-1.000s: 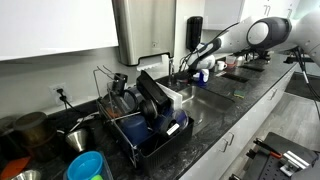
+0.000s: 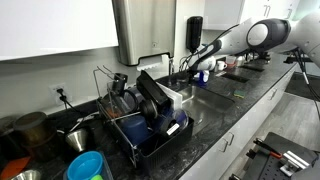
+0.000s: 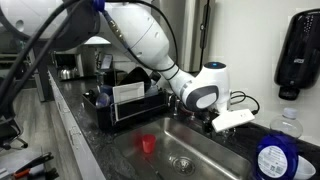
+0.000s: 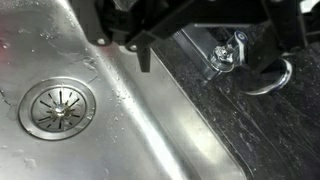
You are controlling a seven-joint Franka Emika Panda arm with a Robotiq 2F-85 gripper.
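My gripper stands open in the wrist view, with its dark fingers spread over the back edge of the steel sink (image 4: 130, 110). Between and below them shows the chrome faucet (image 4: 226, 56) on the black counter, with no grip on it visible. The sink drain (image 4: 58, 108) lies to the left, clear of the gripper. In exterior view 2 the white arm (image 3: 212, 85) reaches over the sink's far side. A red cup (image 3: 148, 144) is at the sink, away from the gripper.
A large bottle with a blue label (image 3: 278, 155) and a white bowl (image 3: 305, 168) stand beside the sink. A black dish rack (image 2: 155, 140) full of dishes sits along the counter, with a blue bucket (image 2: 86, 166) and metal pots (image 2: 35, 130) beyond it. The sink basin is mostly empty.
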